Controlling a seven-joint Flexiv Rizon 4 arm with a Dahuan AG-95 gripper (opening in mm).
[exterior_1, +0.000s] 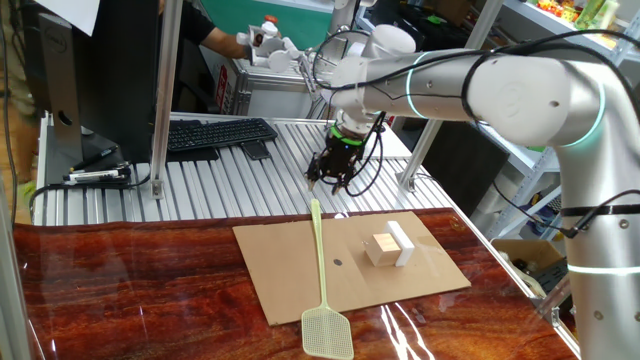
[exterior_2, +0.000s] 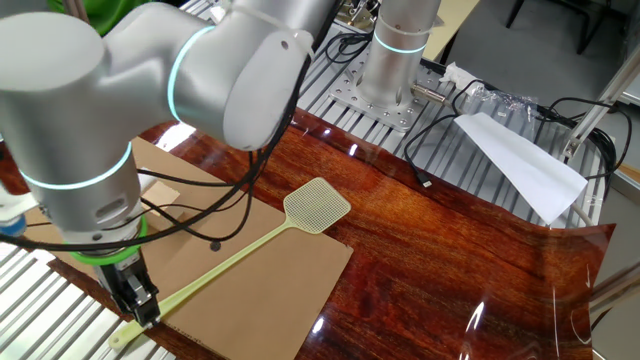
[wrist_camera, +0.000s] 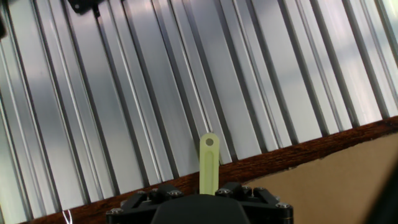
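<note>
A pale green fly swatter (exterior_1: 320, 260) lies across a cardboard sheet, its mesh head (exterior_2: 318, 207) on the dark wooden surface and its handle end reaching past the board's edge. My gripper (exterior_1: 324, 188) hangs by that handle end, its fingers parted and apparently a little above it. In the wrist view the handle (wrist_camera: 209, 165), with a hole at its tip, runs up between the two fingers of the gripper. Bare space shows only on the left side of it in that view. The lower handle is hidden behind the gripper body.
On the cardboard (exterior_1: 275, 270) stand a wooden block (exterior_1: 381, 250) and a white block (exterior_1: 400, 242) side by side. A keyboard (exterior_1: 222, 134) and a monitor occupy the ribbed metal table behind. Loose cables hang around the arm. The wooden surface left of the cardboard is clear.
</note>
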